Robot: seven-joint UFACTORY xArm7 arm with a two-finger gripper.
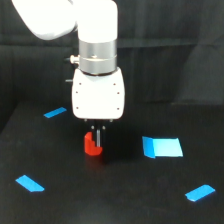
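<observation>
A small red object [91, 147] stands on the dark table, left of the middle of the camera view. My gripper [98, 136] points down at it from a white arm. Its narrow dark fingers overlap the upper right part of the red object in this view. Whether they touch it, straddle it or are only in front of it I cannot tell. The gap between the fingertips is too small to make out.
A light blue square piece [168, 147] lies to the right of the gripper. Blue strips mark the table at far left [54, 112], front left [29, 184] and front right [200, 192]. The dark surface between them is clear except for the red object and the blue piece to its right.
</observation>
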